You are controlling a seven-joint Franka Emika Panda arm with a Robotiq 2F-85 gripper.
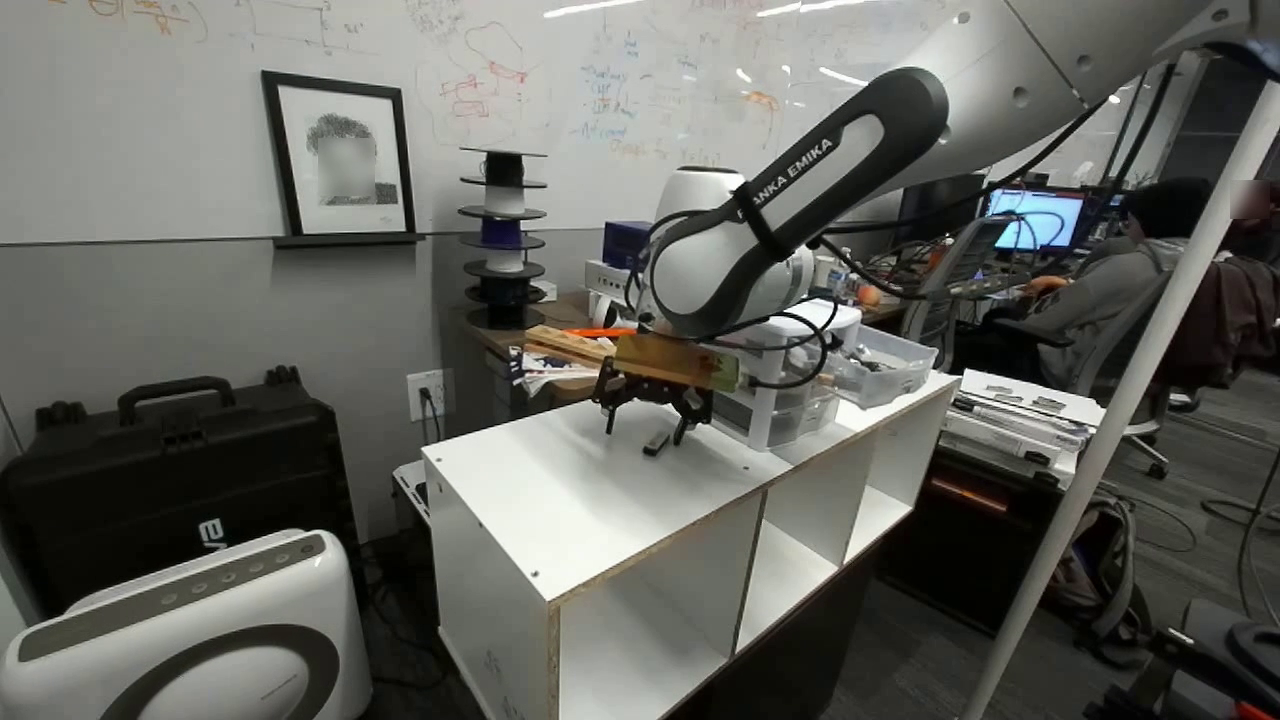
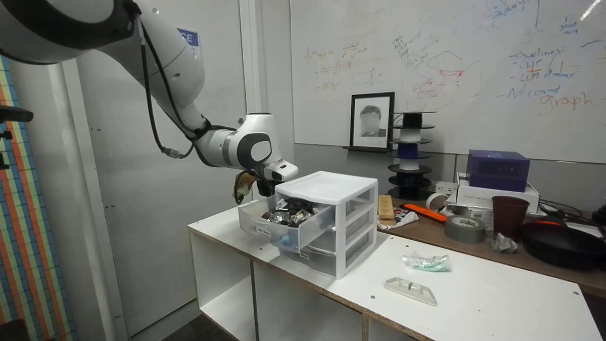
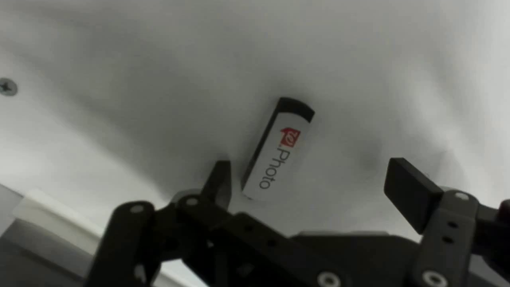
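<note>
A small white block (image 3: 275, 155) with black edges and "Photo" printed beside a red logo lies flat on the white cabinet top. In the wrist view it rests between the spread fingers of my gripper, closer to the left one, with clear space to the right one. Exterior view 1 shows the gripper (image 1: 645, 431) low over the cabinet top (image 1: 600, 492), its fingers pointing down around the dark-looking block (image 1: 655, 445). The fingers stand open and hold nothing. Exterior view 2 hides the fingertips and the block behind the drawer unit.
Close beside the gripper stands a white drawer unit (image 2: 326, 190); its open top drawer (image 2: 278, 227) is full of small items. A plastic bag (image 2: 427, 262) and a pale flat piece (image 2: 410, 290) lie on its other side. In exterior view 1, the near cabinet top is clear.
</note>
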